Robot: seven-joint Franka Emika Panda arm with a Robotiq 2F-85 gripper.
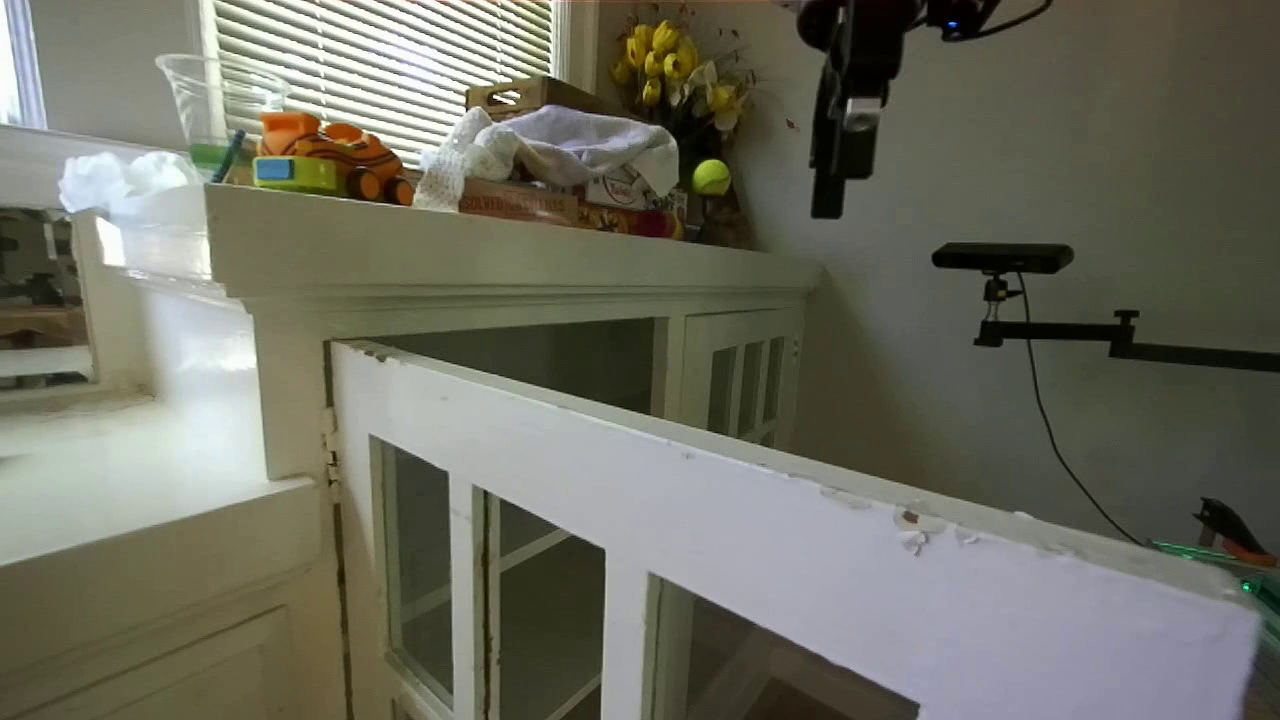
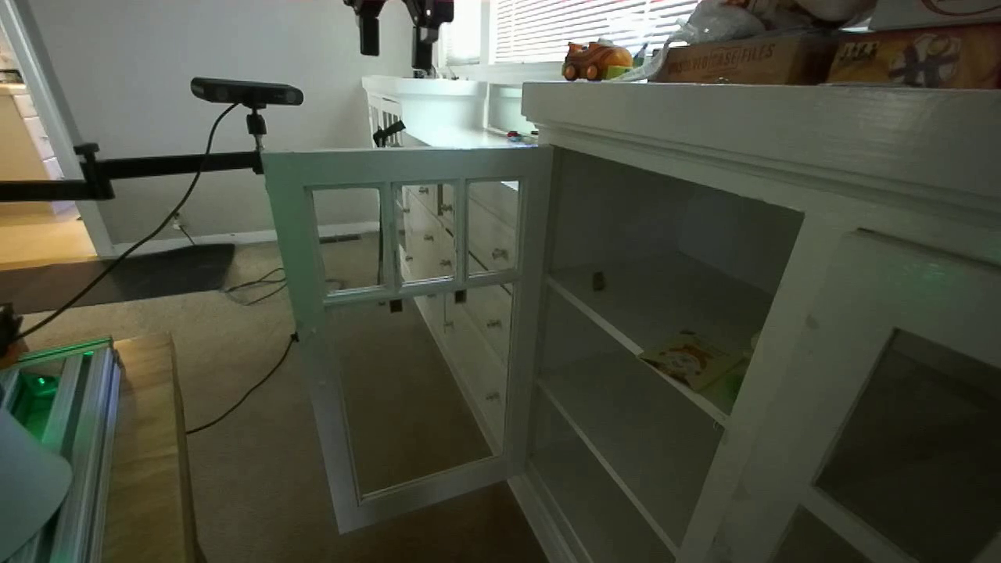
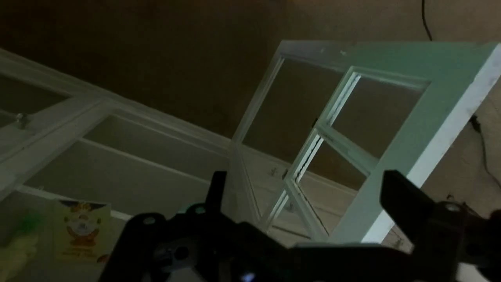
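High in exterior view 2, my gripper (image 2: 396, 56) hangs pointing down, its two fingers apart with nothing between them. From exterior view 1, the gripper (image 1: 842, 194) is seen nearly side-on, above the level of the cabinet top. A white cabinet door (image 2: 298, 281) with glass panes stands swung wide out from the cabinet. In the wrist view the door (image 3: 399, 127) lies below and beyond the spread fingers, with no contact visible. Inside the cabinet, a shelf holds a yellow illustrated booklet (image 2: 692, 356), also visible as a booklet (image 3: 82, 230) at lower left of the wrist view.
The cabinet top (image 1: 504, 254) bears an orange toy car (image 1: 330, 150), boxes, cloth, a tennis ball (image 1: 711, 178) and yellow flowers (image 1: 657, 54). A camera (image 2: 245, 92) on a black arm stands beyond the door. A second, shut cabinet door (image 1: 744, 366) adjoins the opening.
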